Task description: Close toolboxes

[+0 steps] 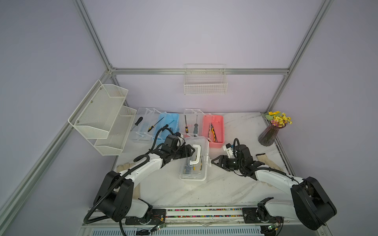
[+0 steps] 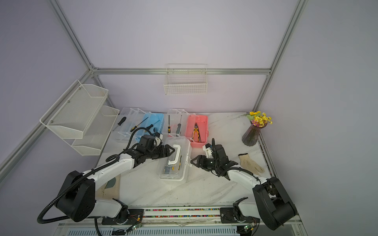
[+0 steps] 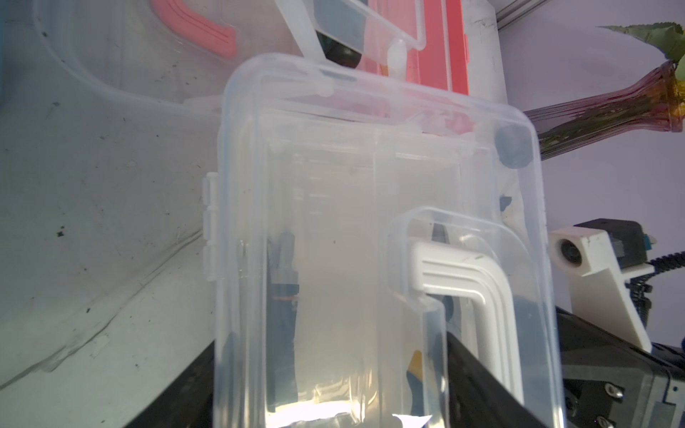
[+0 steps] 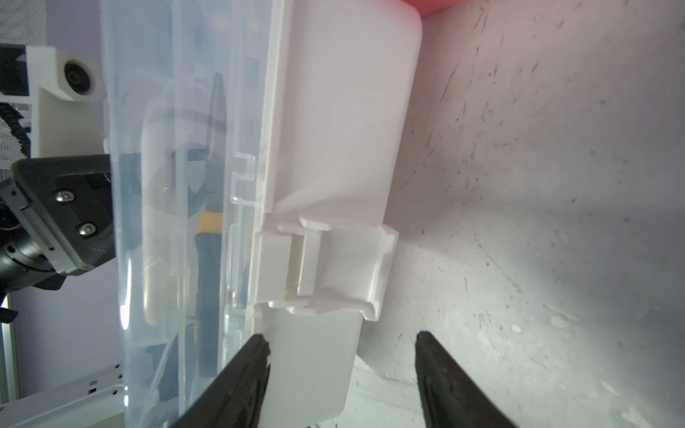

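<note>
A clear toolbox (image 1: 195, 173) with a white handle (image 1: 197, 155) and tools inside sits mid-table, its lid down. My left gripper is shut on the toolbox at its left part, its fingers blurred behind the clear lid in the left wrist view. My right gripper stands part open at the box's right side, just short of a white latch (image 4: 321, 264), which juts outward. Behind, a blue toolbox (image 1: 170, 118) and a pink toolbox (image 1: 218, 125) lie with clear lids open and tools inside.
A vase of flowers (image 1: 266, 135) stands at the right, with a work glove (image 2: 252, 165) in front of it. Wire baskets (image 1: 100, 114) hang on the left and back walls. The front middle of the table is clear.
</note>
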